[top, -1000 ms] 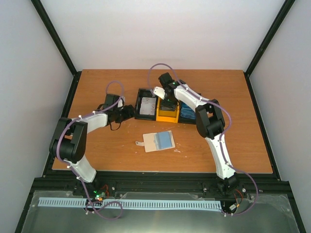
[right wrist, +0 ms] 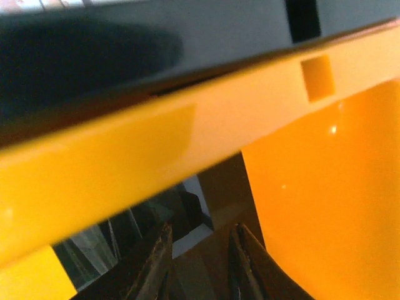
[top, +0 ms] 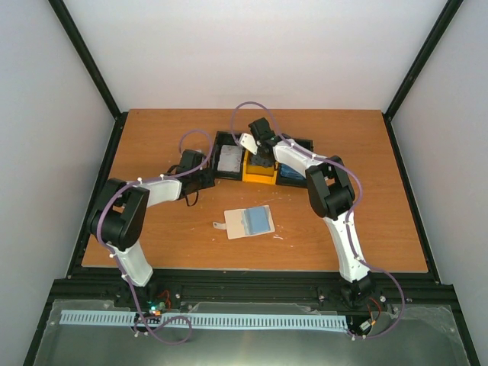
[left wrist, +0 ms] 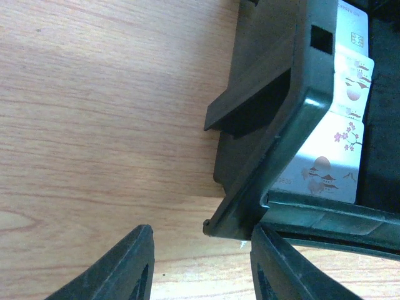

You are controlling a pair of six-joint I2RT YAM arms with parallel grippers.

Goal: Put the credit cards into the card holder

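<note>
The card holder [top: 235,223] lies open on the front middle of the table, beige on its left and with a pale blue page on its right. White cards [left wrist: 325,159] with printed landscapes rest in the left black bin [top: 228,178]. Beside that bin's front left corner, my left gripper stands open, its fingers apart with no card between them. My right gripper reaches down into the yellow bin [top: 260,178], over dark cards [right wrist: 125,234]. Dark shapes lie behind its fingertips, and whether it grips a card is unclear.
Blue cards [top: 291,172] lie in a black bin at the right of the row, partly covered by the right arm. The bins stand side by side. Bare wooden table [top: 171,240] surrounds the holder.
My left gripper has moved right to the left bin. The row of bins has shifted a little toward the back. My right arm and the holder have barely moved.
</note>
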